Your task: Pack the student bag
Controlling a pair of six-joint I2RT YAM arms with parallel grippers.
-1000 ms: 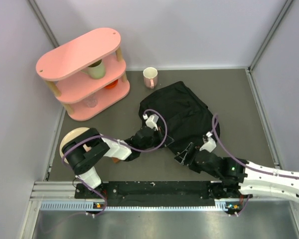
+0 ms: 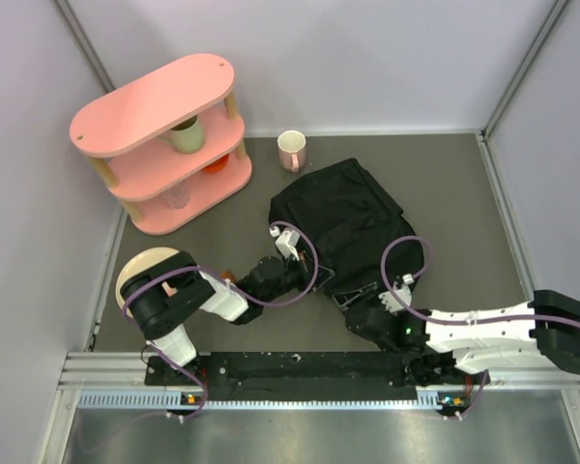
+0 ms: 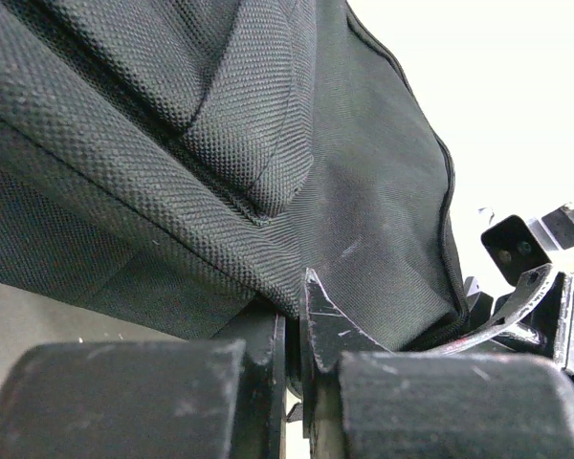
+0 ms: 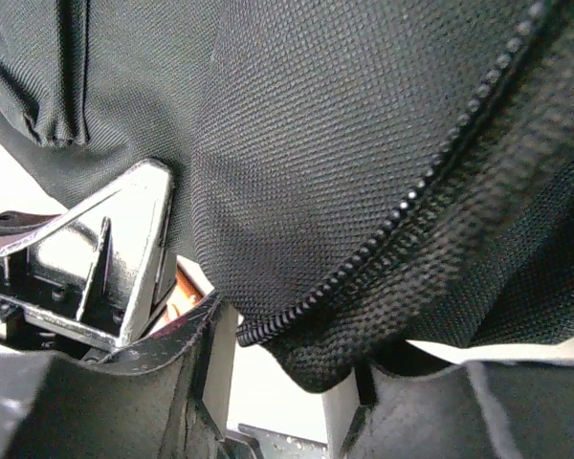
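Observation:
The black bag (image 2: 340, 208) lies flat in the middle of the table, its near edge towards the arms. At that edge my left gripper (image 2: 321, 275) is shut on a fold of the bag's fabric, which runs down between its fingertips in the left wrist view. A short way to the right, my right gripper (image 2: 342, 298) is partly open. In the right wrist view, a zippered corner of the bag (image 4: 335, 277) hangs between its parted fingers, with light gaps on both sides. The inside of the bag is hidden.
A pink shelf (image 2: 155, 101) holding a green cup (image 2: 187, 136) stands at the back left. Behind the bag is a pink mug (image 2: 292, 151). A round pale object (image 2: 140, 261) sits partly under the left arm. The table's right side is clear.
The right gripper has moved left, in to the bag's near edge, and its arm has swung around. My left gripper has shifted only slightly; the bag stays nearly in place.

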